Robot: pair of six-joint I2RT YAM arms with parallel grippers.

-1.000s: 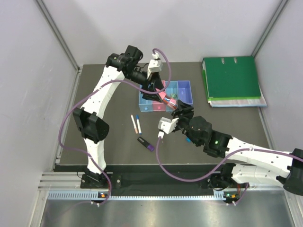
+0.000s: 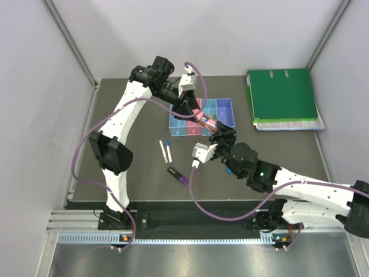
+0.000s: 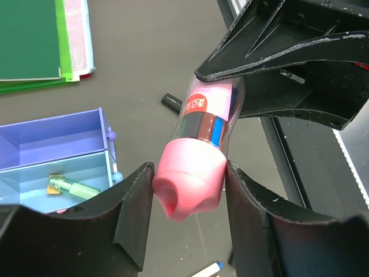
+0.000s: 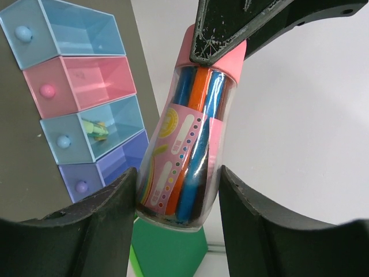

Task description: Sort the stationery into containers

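Observation:
A clear pen tube (image 2: 206, 122) with a pink cap (image 3: 189, 173) and colored pens inside is held tilted in the air between both grippers, over the front of the containers in the top view. My left gripper has its fingers against both sides of the cap. At the tube's clear lower end, my right gripper is shut on the body. Below stand open containers: light blue (image 4: 86, 32), pink (image 4: 52, 86), another light blue (image 4: 69, 138) and purple (image 4: 81, 179). A green object (image 3: 72, 187) lies in one light blue container.
Two slim markers (image 2: 163, 151) and a black-and-purple object (image 2: 177, 175) lie on the left half of the table. Green folders (image 2: 282, 95) fill the back right. A small blue item (image 2: 229, 171) is partly hidden by the right arm.
The pink cap end and my left gripper have shifted very slightly up and left; more of the pens shows beside the cap. The right arm looks nearly still.

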